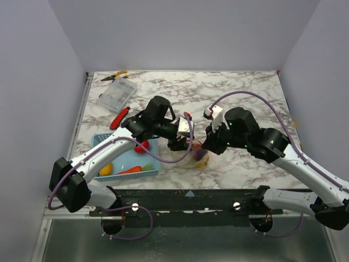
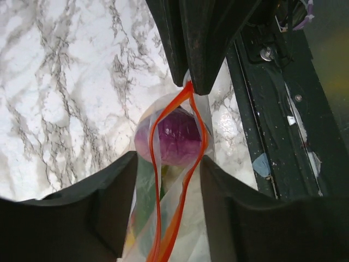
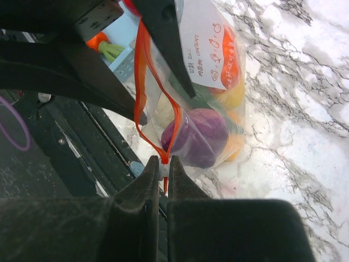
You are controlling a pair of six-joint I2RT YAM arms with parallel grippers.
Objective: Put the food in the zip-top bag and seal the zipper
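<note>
A clear zip bag with an orange zipper holds a purple onion [image 2: 169, 136] [image 3: 199, 136] and yellow and green items, in the middle near the table's front. My right gripper is shut on the bag's orange zipper [image 3: 143, 65] at its lower end, seen in the right wrist view. My left gripper is part open beside the bag's mouth, its fingers spread on either side of the zipper in that view; in the left wrist view its fingertips are blurred along the bottom.
A blue basket [image 1: 131, 172] with a carrot, lemon and tomato sits at the left. A clear container [image 1: 117, 94], red pepper and pliers [image 1: 115, 75] lie behind it. The right and back of the marble table [image 1: 234, 82] are otherwise clear.
</note>
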